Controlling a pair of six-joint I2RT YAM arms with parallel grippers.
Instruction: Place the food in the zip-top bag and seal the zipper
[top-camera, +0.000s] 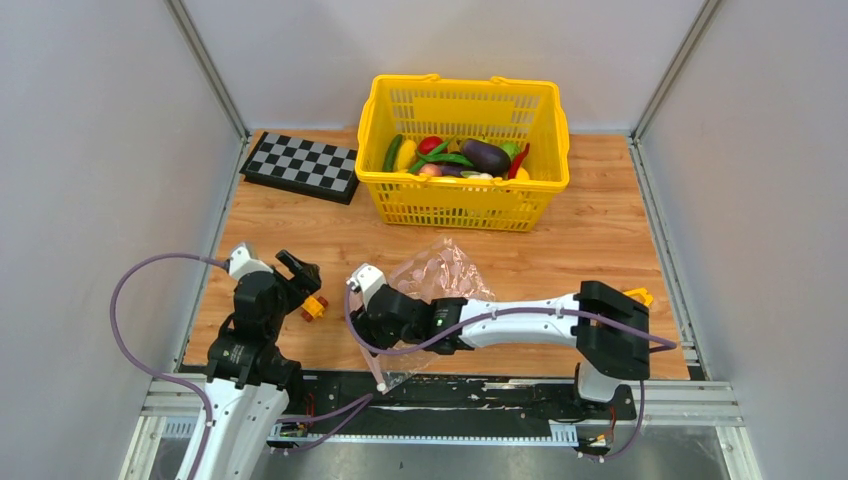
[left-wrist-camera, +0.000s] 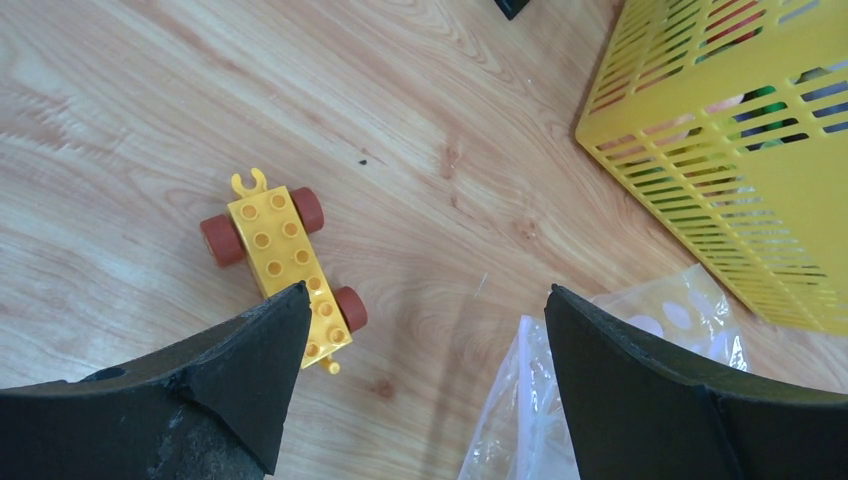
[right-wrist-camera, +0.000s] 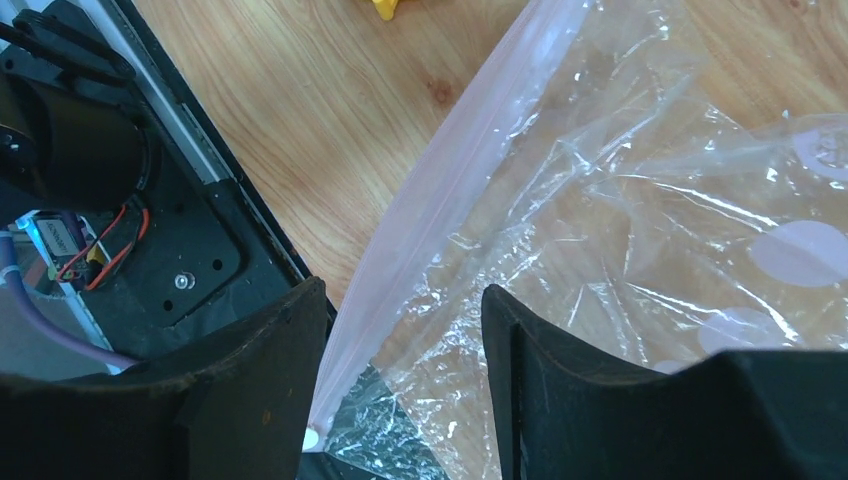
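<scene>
A clear zip top bag (top-camera: 440, 268) with pale round spots lies flat on the table, its lower corner past the front edge. Its pinkish zipper strip (right-wrist-camera: 425, 215) runs down the left side to a small white slider (right-wrist-camera: 312, 439). My right gripper is above the strip's front part, fingers apart, one to each side of it; whether they touch the film I cannot tell. To the left, my left gripper stands open and empty above the table, with part of the bag at its right finger. Vegetables, among them an eggplant (top-camera: 487, 155), lie in the yellow basket (top-camera: 460, 208).
A toy car (left-wrist-camera: 285, 260) of yellow and dark red bricks sits below the left gripper. The checkered board (top-camera: 303, 164) is at the back left. A yellow object (top-camera: 638, 296) shows behind the right arm. Side walls bound the table.
</scene>
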